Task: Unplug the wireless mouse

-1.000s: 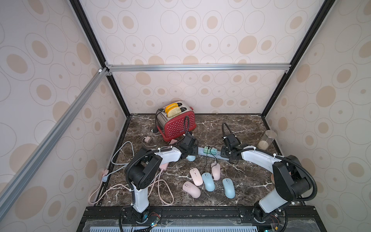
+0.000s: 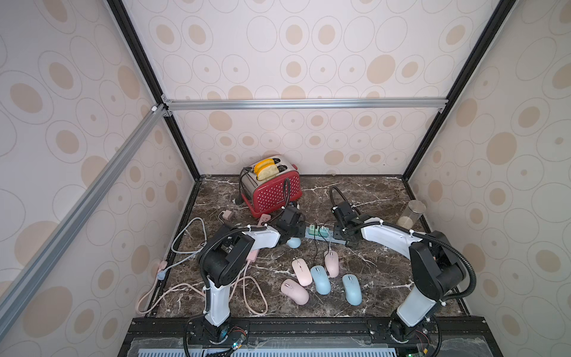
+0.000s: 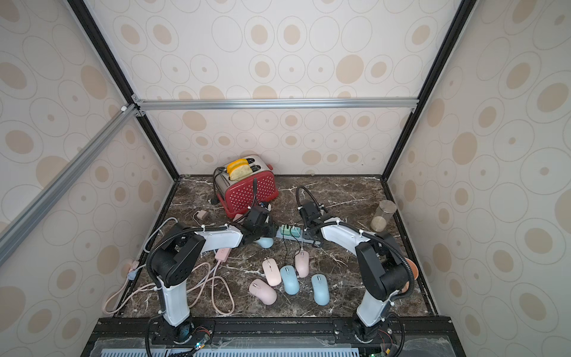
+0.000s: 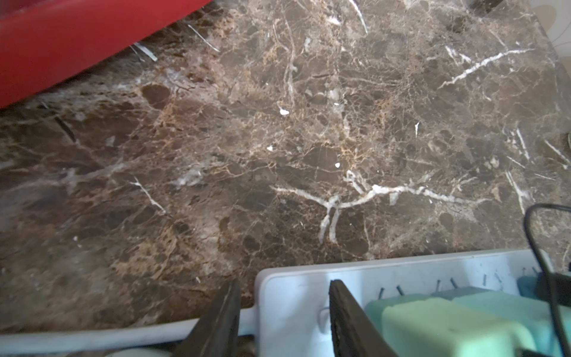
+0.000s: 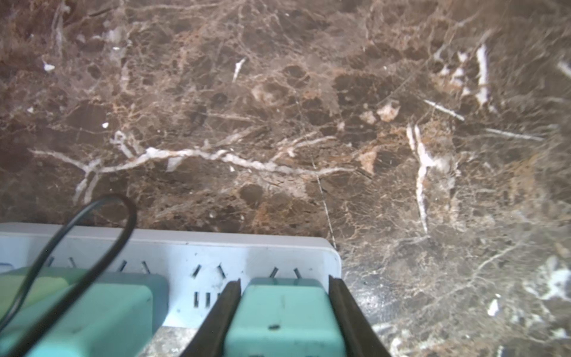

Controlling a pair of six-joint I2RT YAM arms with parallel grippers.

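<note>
A pale blue-white power strip (image 4: 297, 285) holds several green-teal plugs with black cables, one being a pale green plug (image 4: 452, 327). My left gripper hovers over the strip's left end, fingers apart with nothing visible between them. My right gripper is shut on a teal plug (image 5: 279, 315) at the strip's right end. Several pink and blue mice, such as a pink mouse (image 2: 332, 263) and a blue mouse (image 2: 352, 289), lie in front of the strip.
A red toaster (image 2: 273, 193) stands behind my left gripper. A clear cylinder (image 2: 411, 214) is at the right wall. Pink cords (image 2: 261, 297) lie at the left front. The marble surface behind the strip is largely clear.
My right arm has moved leftward, and the strip has shifted left with it. The left arm has barely moved; the mice are unchanged.
</note>
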